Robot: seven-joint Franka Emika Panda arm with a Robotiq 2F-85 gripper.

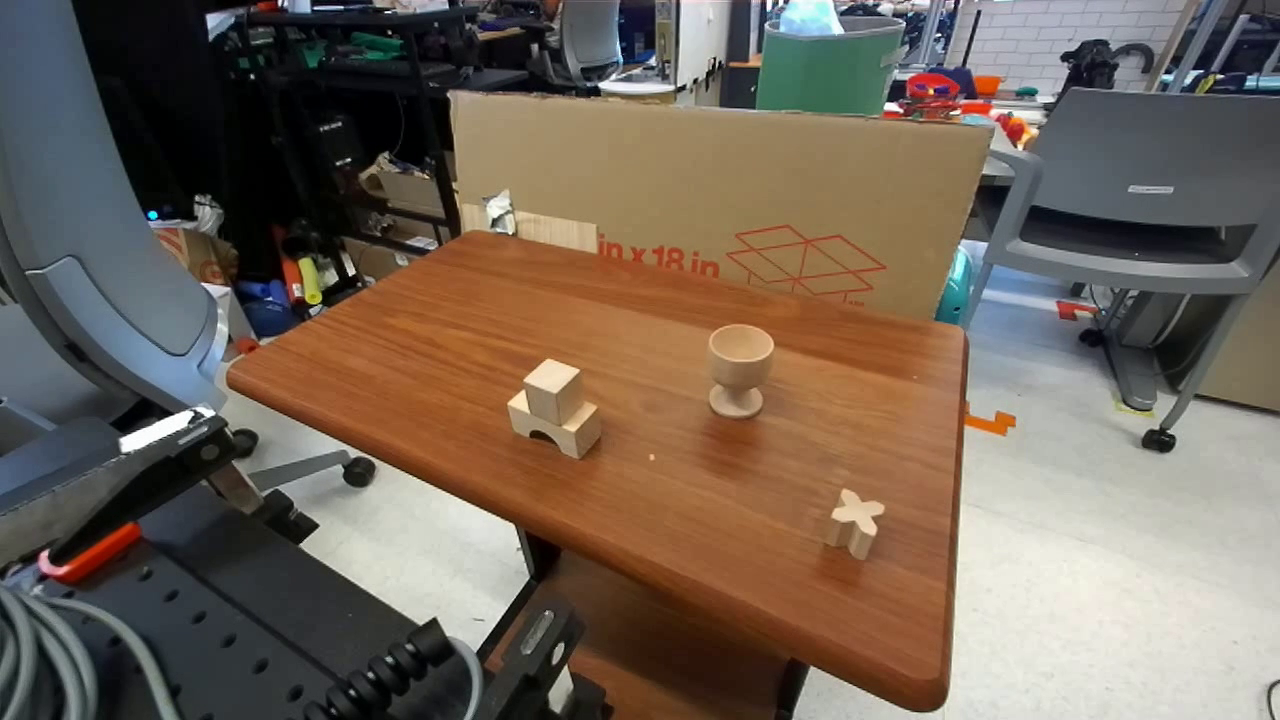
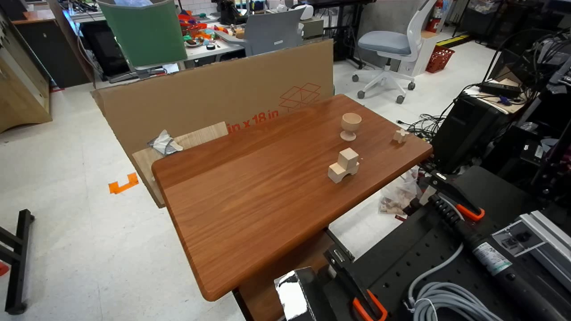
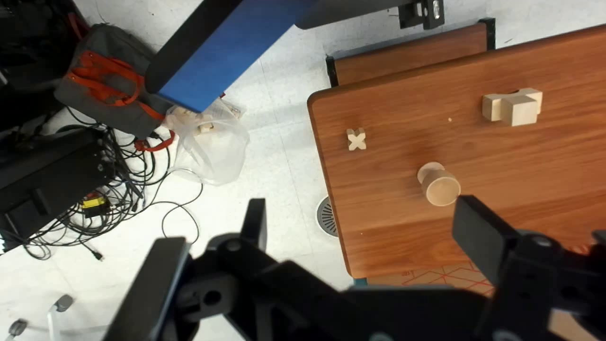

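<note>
A wooden cup on a stem [image 1: 740, 360] stands upright on the brown table [image 1: 456, 324]. To its left in exterior view 1, a wooden cube [image 1: 554, 390] rests on top of an arch block [image 1: 579, 430]. Near the table's right end sits a small X-shaped wooden piece [image 1: 855, 523]. In the wrist view my gripper is open, its two dark fingers wide apart with nothing held between them. It hangs high above the table's end, and the cup [image 3: 441, 189] appears just inside the right finger. Neither exterior view shows the gripper.
A cardboard sheet [image 1: 672, 180] stands along the table's far edge. Beside the near edge lies a black perforated platform [image 1: 228, 612] with cables. Much of the tabletop [image 2: 241, 203] away from the blocks is bare.
</note>
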